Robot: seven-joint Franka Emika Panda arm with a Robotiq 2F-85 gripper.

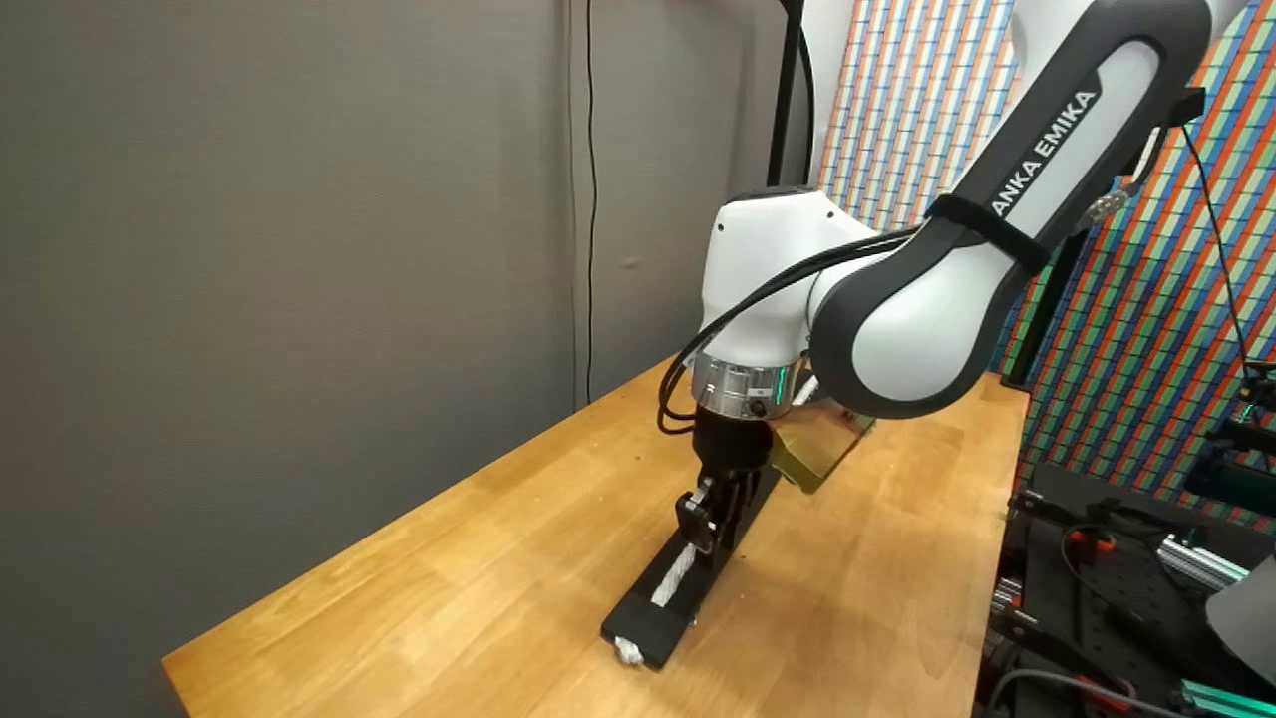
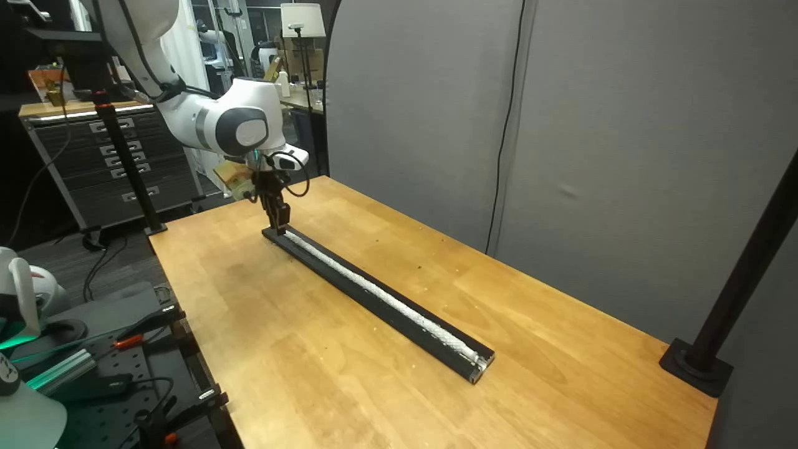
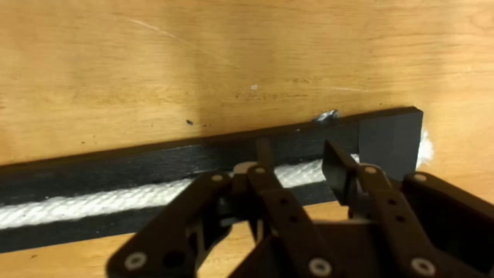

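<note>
A long black channel board lies on the wooden table with a white rope along its length. In the second exterior view, the board and rope stretch away from my gripper, which points down at the far-left end. The wrist view shows my gripper partly open, its fingers apart and low over the rope. Whether they touch it, I cannot tell. A black band covers the rope near the board's end, and a frayed tip sticks out beyond.
The wooden table is clear on both sides of the board. A grey partition stands along one long edge. A black post rises at the table's right corner in the second exterior view.
</note>
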